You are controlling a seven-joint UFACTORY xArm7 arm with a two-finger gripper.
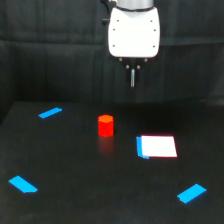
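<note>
A white robot arm with my gripper [133, 78] hangs above the table at the top centre, its thin dark fingers pointing down; their state is hard to make out. Below it, left of centre, a red block [105, 126] stands on the dark table [100, 180]. To the right a white square card [161, 146] lies over a blue piece [140, 146], with a thin red edge showing.
Blue tape strips lie at the upper left [50, 112], lower left [22, 184] and lower right [191, 192]. A dark curtain hangs behind. The front middle of the table is clear.
</note>
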